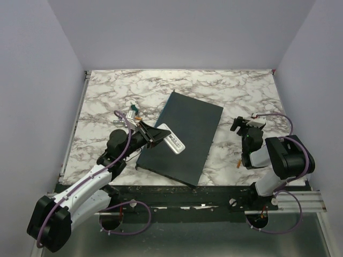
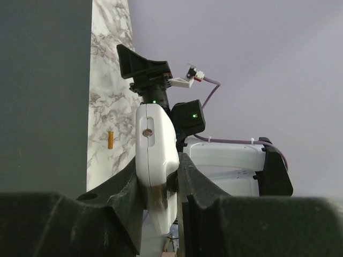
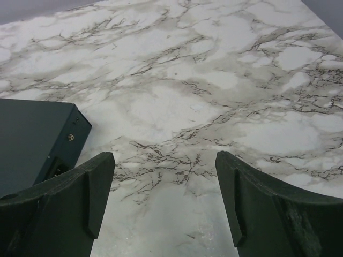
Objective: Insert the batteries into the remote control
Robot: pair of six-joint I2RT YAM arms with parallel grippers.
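Note:
My left gripper is shut on the white remote control (image 1: 173, 140), held above the dark board; in the left wrist view it shows edge-on between the fingers. An orange battery (image 2: 110, 140) lies on the marble at the right of the board, near my right arm, also visible in the top view (image 1: 238, 164). My right gripper is open over the marble beside the board, with nothing between its fingers.
The large dark board (image 1: 187, 123) fills the middle of the marble table (image 1: 134, 85). Several small items (image 1: 133, 111) lie left of the board, partly behind my left arm. The back of the table is clear.

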